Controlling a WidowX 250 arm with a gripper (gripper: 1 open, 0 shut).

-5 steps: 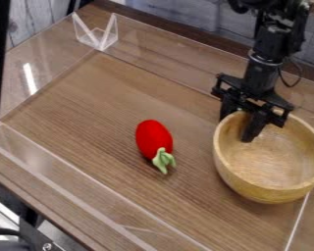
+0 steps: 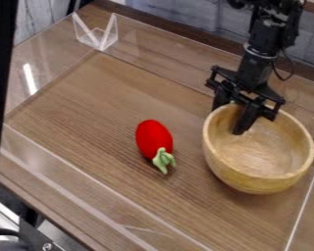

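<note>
A large tan bowl sits on the right of the wooden table. My black gripper reaches down from the top right to the bowl's far-left rim, its fingertips at or just inside that rim; whether they grip it is unclear. A red object with a green tip, like a toy vegetable, lies left of the bowl.
The wooden table has broad clear space at the left. A clear, angular plastic item is at the top left. Walls or raised edges border the back and left.
The gripper and bowl have shifted slightly over the last second, the gripper a little leftward at the rim. The red object has stayed in place.
</note>
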